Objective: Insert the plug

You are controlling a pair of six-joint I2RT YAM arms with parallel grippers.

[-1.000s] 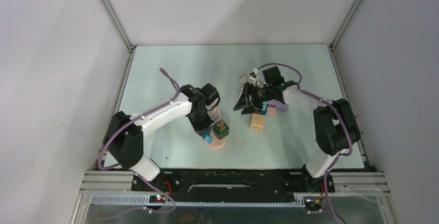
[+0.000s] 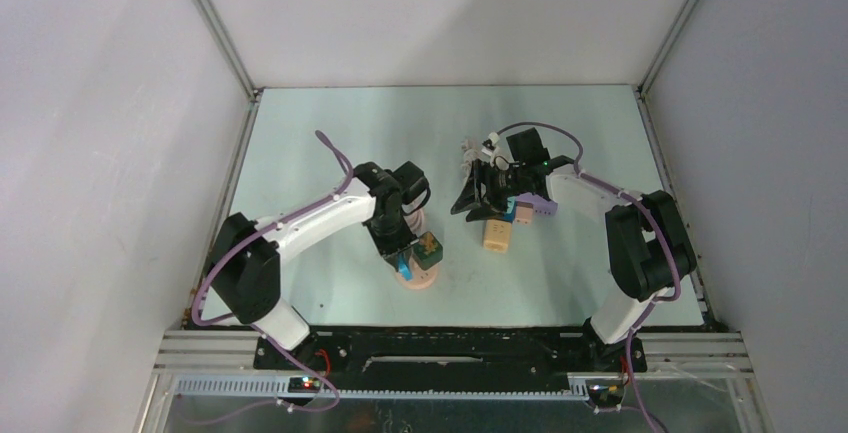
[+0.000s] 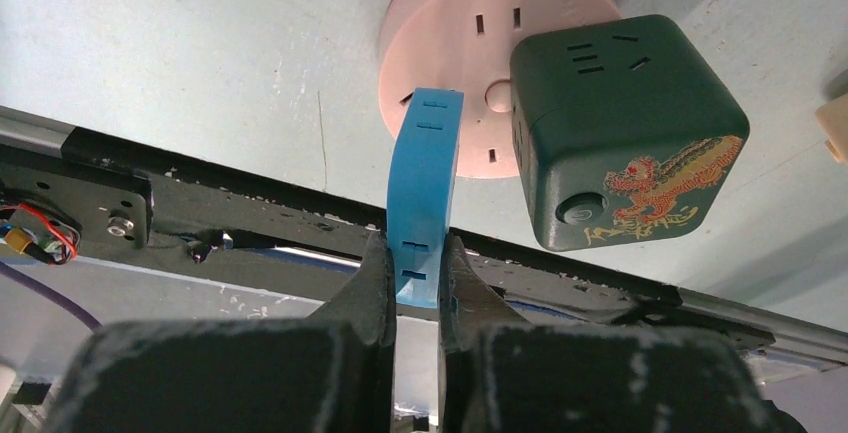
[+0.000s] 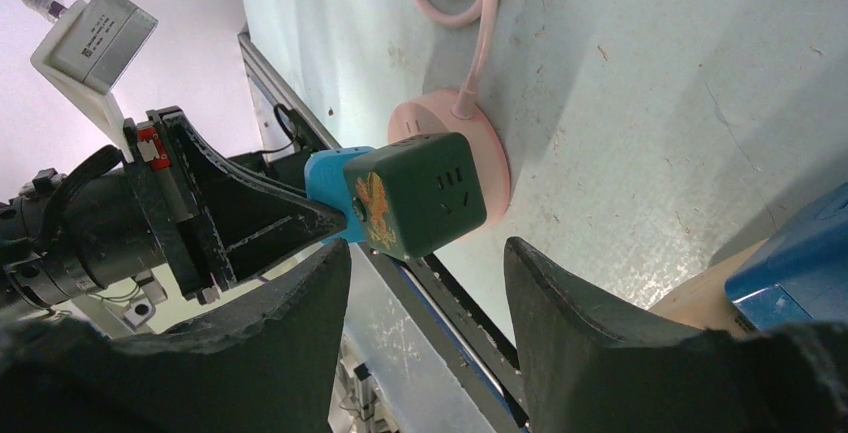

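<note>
A round pink power strip (image 3: 460, 3) lies near the table's front edge, its cord running back into coils. A green cube adapter (image 3: 625, 133) with a dragon print sits on its right part. My left gripper is shut on a blue slotted plug (image 3: 425, 183), held over the strip's sockets beside the green cube; whether its prongs are in a socket is hidden. My right gripper is part open with nothing between its fingers, off to the right of the strip above the table.
Beige (image 2: 496, 237), blue (image 4: 775, 278) and purple (image 2: 543, 203) blocks sit near my right gripper, with a white object (image 2: 468, 153) behind. The table's left side and back are mostly clear.
My left gripper and the blue plug have shifted very slightly to the right over the last second. The right arm has not visibly moved.
</note>
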